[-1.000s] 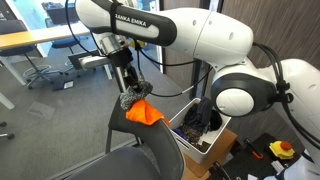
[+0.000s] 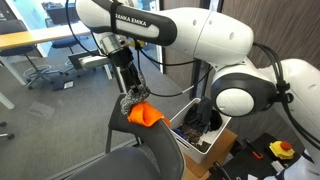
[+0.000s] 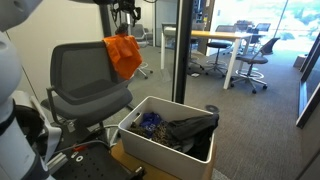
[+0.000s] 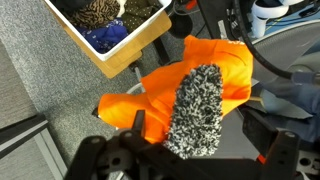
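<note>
An orange cloth (image 2: pixel 146 114) lies draped over the backrest of a dark grey chair (image 2: pixel 162 143), and it hangs down the near side in exterior view 2 (image 3: pixel 123 56). On top of it rests a black-and-white speckled fuzzy cloth (image 4: pixel 198 105). My gripper is open above the chair back, one dark finger (image 4: pixel 138 122) on each side of the speckled cloth in the wrist view. Whether the fingers touch the cloth cannot be told.
A white bin (image 3: pixel 150 148) holding several dark, blue and patterned cloths stands beside the chair on a wooden surface. A dark vertical post (image 3: pixel 181 60) rises behind the bin. Carpet (image 2: pixel 60 130) lies open beyond the chair, with desks (image 2: pixel 40 36) farther back.
The arm and both cloths look almost the same as before; the speckled cloth sits slightly differently under the gripper than a second ago.
</note>
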